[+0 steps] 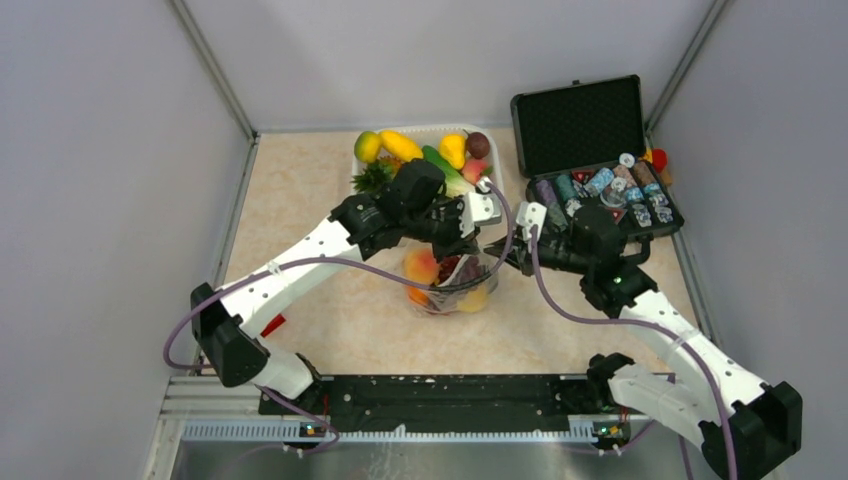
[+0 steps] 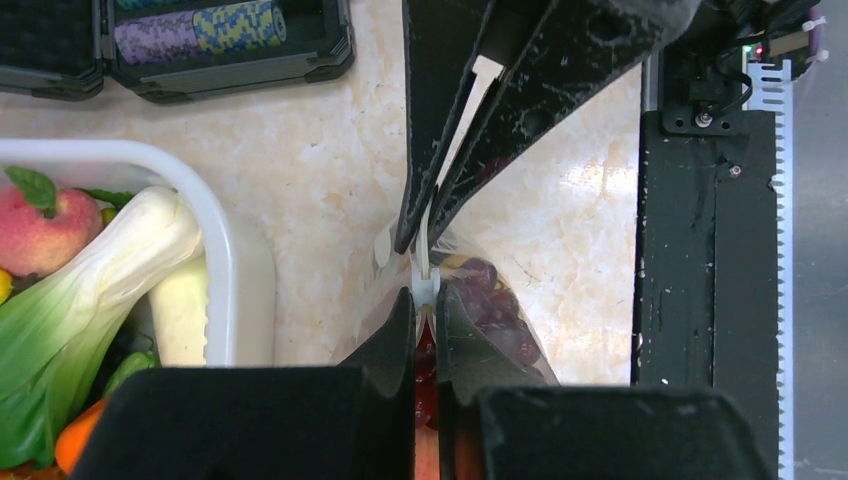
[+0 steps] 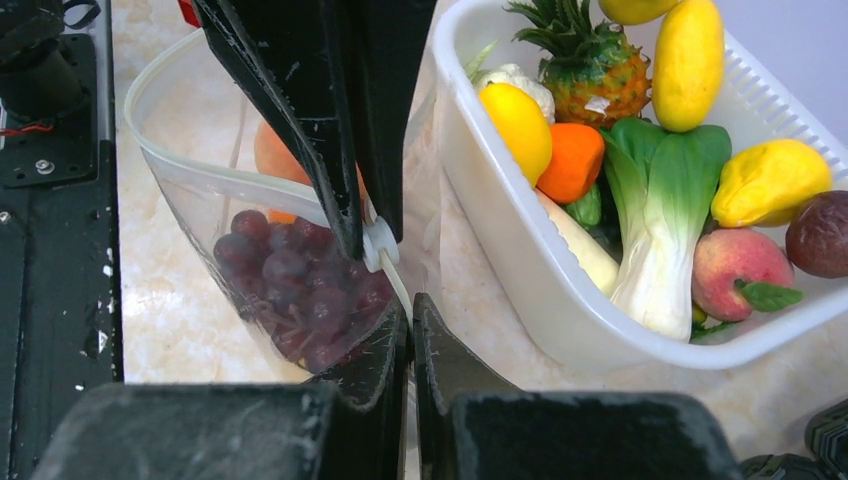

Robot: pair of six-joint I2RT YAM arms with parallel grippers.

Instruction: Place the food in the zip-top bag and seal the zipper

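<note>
A clear zip top bag (image 1: 450, 295) stands at the table's middle, holding grapes (image 3: 290, 280) and orange-toned fruit (image 1: 421, 266). Its white slider (image 3: 380, 245) sits on the zipper track. In the left wrist view my left gripper is shut on the slider region (image 2: 426, 282), with the other gripper's fingers just beyond. My right gripper is shut at the zipper strip just past the slider in the right wrist view; whether the strip is between its fingertips is unclear. The top view shows both grippers close together over the bag.
A white bin (image 3: 500, 240) of produce stands behind the bag. An open black case of chips (image 1: 620, 200) is at the back right. The table is clear left and in front of the bag. The dark table edge (image 2: 680, 260) runs along the front.
</note>
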